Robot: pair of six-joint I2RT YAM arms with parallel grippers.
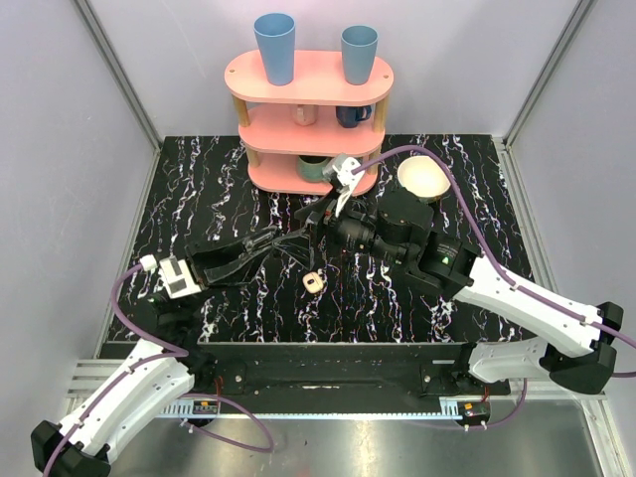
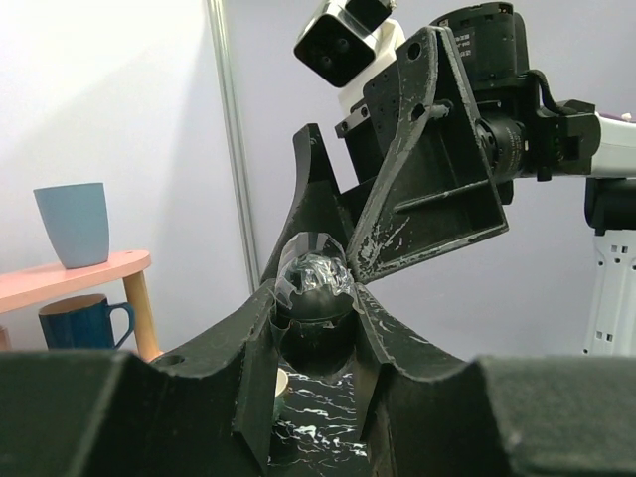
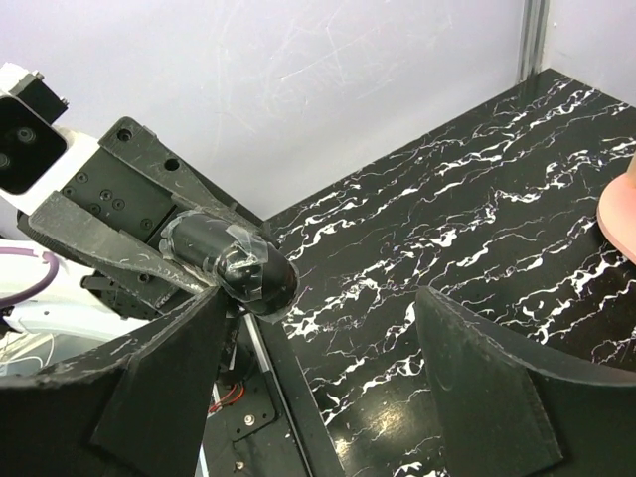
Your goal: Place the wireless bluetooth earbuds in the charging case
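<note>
A black, glossy, rounded object with clear film on it, apparently the charging case, is clamped between the fingers of my left gripper. Its rounded end points out past those fingers. My right gripper stands open; in the right wrist view the case's end shows beside its left finger and partly in front of the gap. In the left wrist view the right gripper's fingers come in just behind and above the case. From the top, both grippers meet over the middle of the table. I cannot make out any separate earbuds.
A small cream rounded piece lies on the black marbled table below the grippers. Behind stands a pink tiered shelf with cups and mugs. At the back right is a cream bowl. The table's left and right sides are otherwise clear.
</note>
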